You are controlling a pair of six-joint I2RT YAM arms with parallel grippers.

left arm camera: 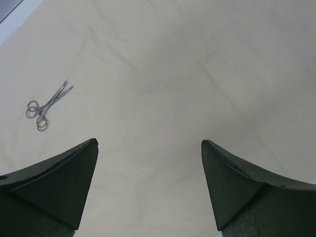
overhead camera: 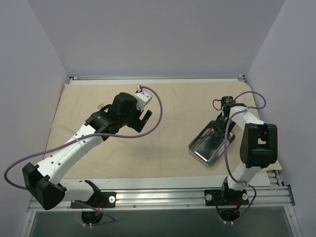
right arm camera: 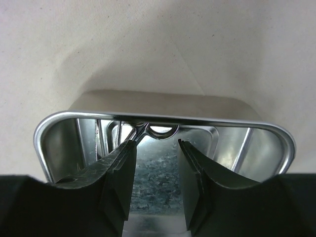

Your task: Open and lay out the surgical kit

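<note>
In the top view the metal tray [overhead camera: 192, 151] lies at an angle on the right of the cloth. Its far rim [right arm camera: 168, 119] crosses the right wrist view. Inside are slim metal instruments [right arm camera: 102, 137] at the left and a ring handle [right arm camera: 164, 135] by the wall. My right gripper is over the tray with its fingers parted, no object visible between them. Clamp-like scissors [left arm camera: 49, 104] rest on the cloth in the left wrist view. My left gripper hangs open and empty over bare cloth, the scissors off to its left.
A beige cloth [overhead camera: 173, 113] covers the table, and its middle is free. A purple cable [overhead camera: 227, 148] runs along the right arm and passes above the tray in the top view. Walls rise at the back and both sides.
</note>
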